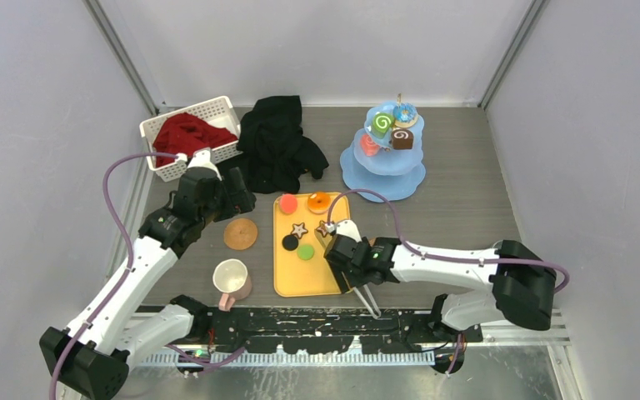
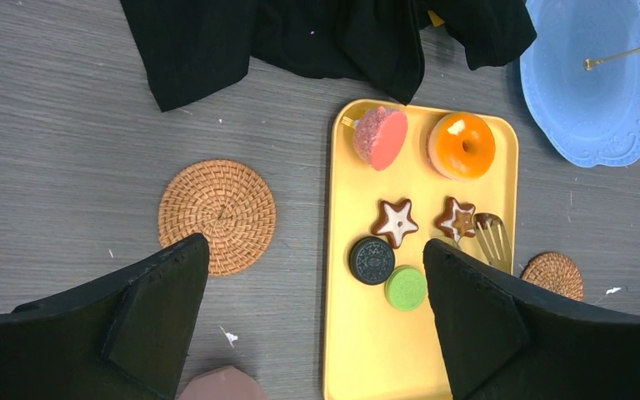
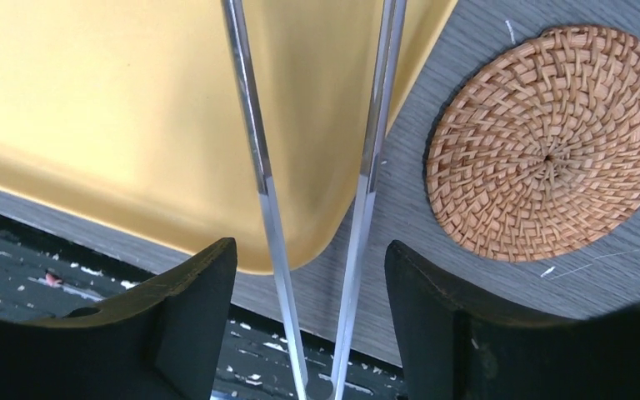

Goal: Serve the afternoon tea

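Note:
Metal tongs [image 3: 354, 250] lie slantwise across the yellow tray's [image 3: 333, 225] near right corner, their joined end sticking out past the tray. My right gripper is over this end, fingers apart on either side of the tongs with visible gaps. On the tray sit a pink-topped cake [image 2: 392, 137], an orange donut [image 2: 465, 146], two star cookies, a dark round cookie [image 2: 372, 260] and a green one [image 2: 406, 288]. Toward the back right stands the blue tiered stand [image 1: 392, 162], bearing several sweets. Left of the tray, my left gripper [image 1: 246, 193] hangs open and empty.
A woven coaster [image 1: 240, 234] and a pink mug [image 1: 232, 279] stand left of the tray; another coaster [image 3: 550, 150] is right of it. Black cloth [image 1: 275, 146] and a white basket [image 1: 217, 108] with red cloth occupy the back left. The table right of the stand is clear.

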